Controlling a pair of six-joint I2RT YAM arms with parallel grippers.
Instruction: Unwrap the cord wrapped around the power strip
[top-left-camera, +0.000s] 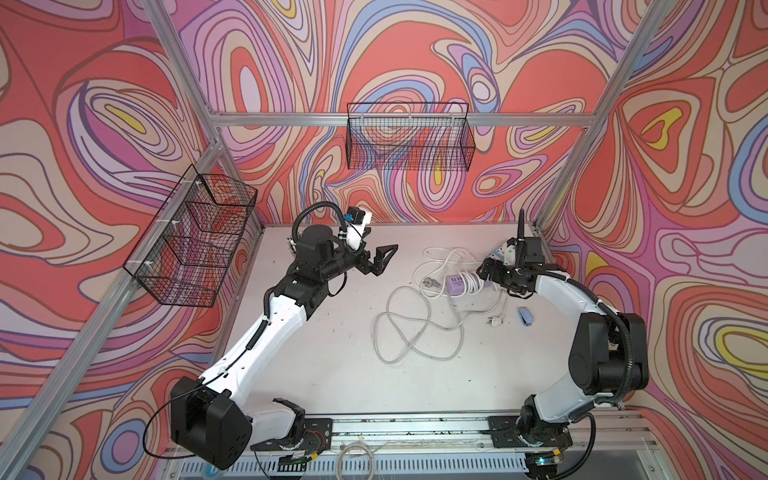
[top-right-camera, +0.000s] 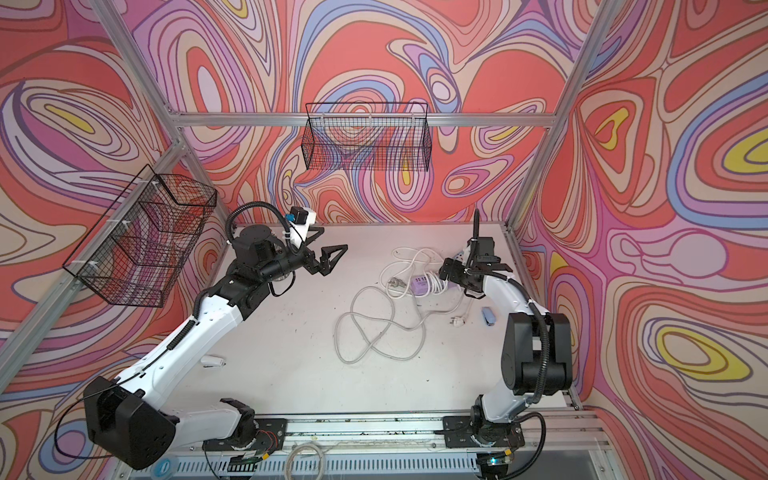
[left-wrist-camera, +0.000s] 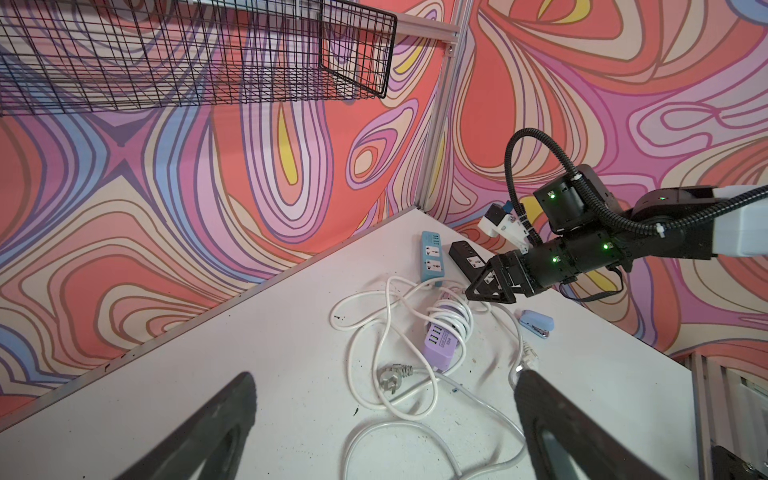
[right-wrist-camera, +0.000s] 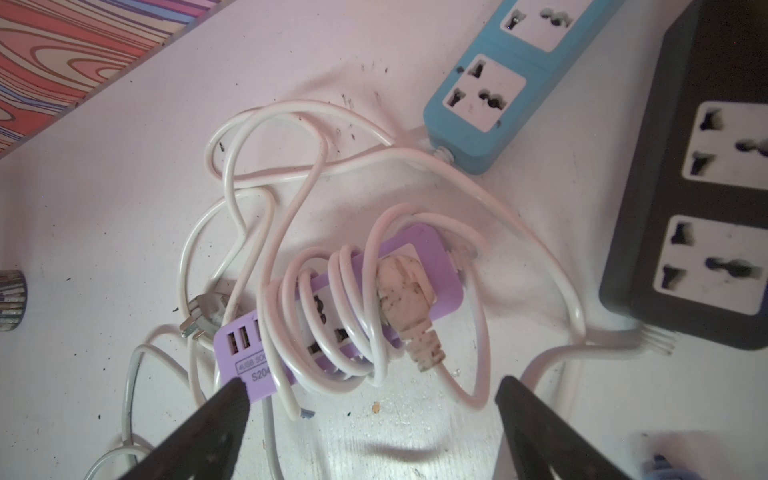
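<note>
A purple power strip (right-wrist-camera: 440, 257) lies on the table with white cord (right-wrist-camera: 349, 308) looped around its middle several times. A dirty white plug (right-wrist-camera: 404, 294) sits at the strip's far end in the right wrist view, and its cord curves back past the strip. More loose cord (left-wrist-camera: 374, 336) spreads over the table beside it. My right gripper hovers near the strip, open, with no cord between its fingers. Well to the left, above bare table, my left gripper is open and empty. In the top left view, the right gripper partly covers the strip's right end.
A blue power strip (right-wrist-camera: 477, 104) and a black power strip (right-wrist-camera: 632, 264) lie just beyond the purple one. A blue stapler (top-left-camera: 525, 316) rests at the right. Long grey cable (top-left-camera: 376, 336) loops across the middle. The table's left side has a white object near the front and something else behind my left arm.
</note>
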